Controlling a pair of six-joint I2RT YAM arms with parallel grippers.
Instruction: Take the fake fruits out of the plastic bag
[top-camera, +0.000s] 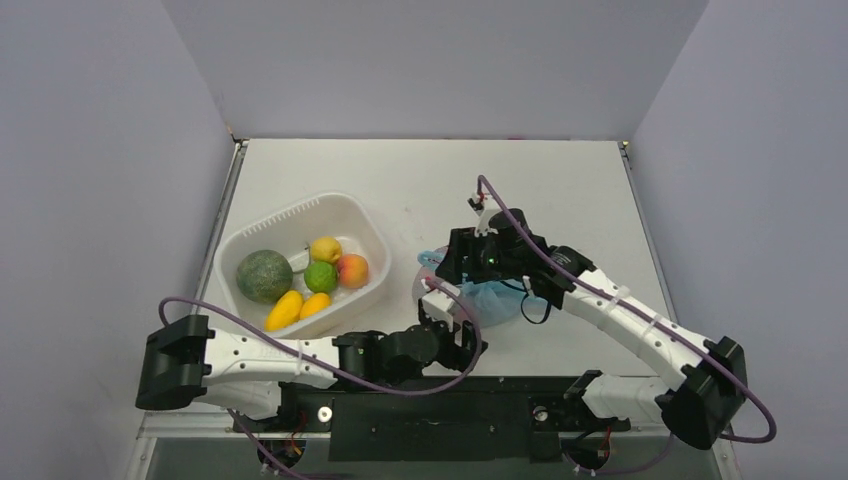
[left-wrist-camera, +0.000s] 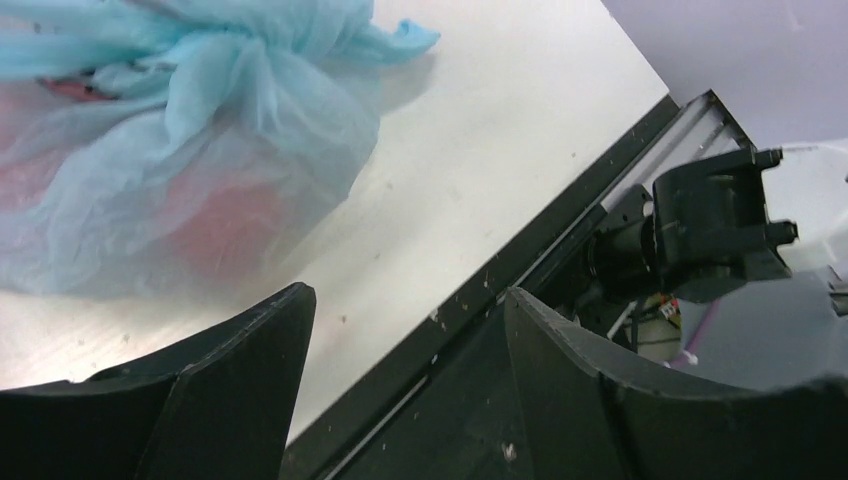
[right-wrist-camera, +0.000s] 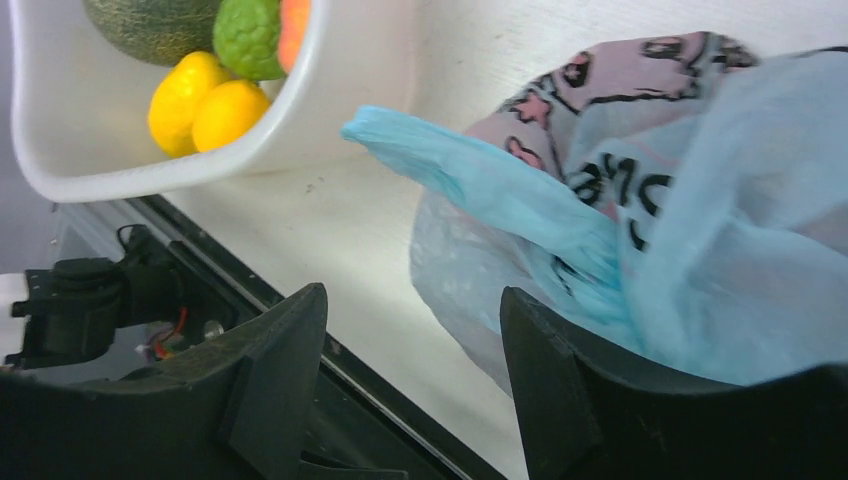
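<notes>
A thin blue plastic bag (top-camera: 493, 302) lies crumpled on the table, partly covered by my right arm in the top view. Reddish shapes show through the bag (left-wrist-camera: 215, 190) in the left wrist view. Its loose, printed folds (right-wrist-camera: 530, 200) spread out ahead of my right gripper, which is open and empty. At the table's front edge my left gripper stands apart from the bag, its fingers spread and nothing between them. What lies deeper inside the bag is hidden.
To the left stands a white bin (top-camera: 372, 225) with a dark green melon (top-camera: 264, 276), a lime-green fruit (top-camera: 320, 276), a peach (top-camera: 352, 270) and several yellow fruits inside. The back of the table (top-camera: 400, 170) is clear.
</notes>
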